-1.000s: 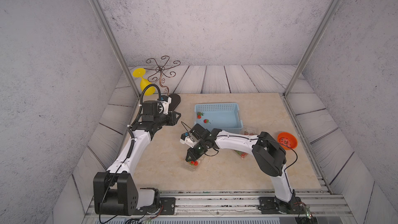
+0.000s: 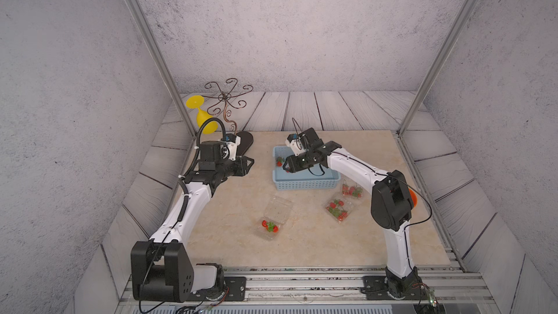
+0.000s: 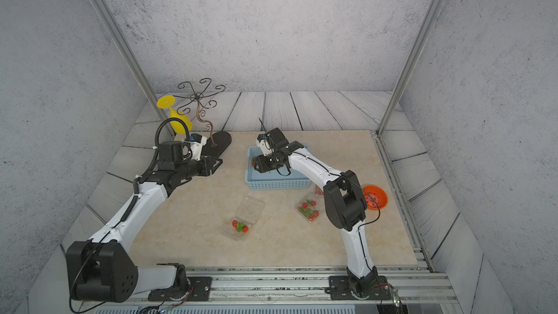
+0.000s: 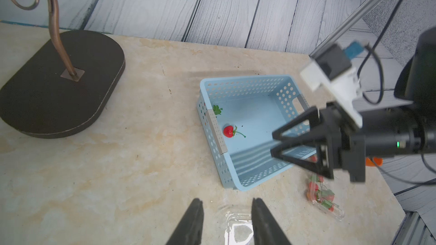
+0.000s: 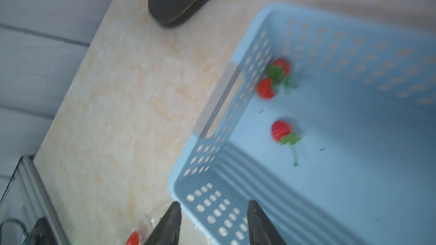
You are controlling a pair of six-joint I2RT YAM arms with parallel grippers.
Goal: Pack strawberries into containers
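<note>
My right gripper (image 2: 289, 164) is over the blue basket (image 2: 305, 183), its fingers apart and empty. In the right wrist view, blurred, a few strawberries (image 5: 280, 129) lie at one end of the basket. An open clear container (image 2: 279, 206) in front holds strawberries with leaves (image 2: 269, 226); two more containers (image 2: 337, 207) with strawberries sit to the right. My left gripper (image 2: 246, 165) hangs still left of the basket; nothing clearly shows between its fingertips in the left wrist view, and how far they are closed is unclear.
A dark-based metal stand (image 4: 63, 99) and a yellow object (image 2: 205, 121) stand at back left. An orange bowl (image 3: 375, 197) is at the right. The table's left middle is clear.
My right gripper has moved up and back from the front container to over the blue basket, uncovering that container with its strawberries. The left arm has not moved.
</note>
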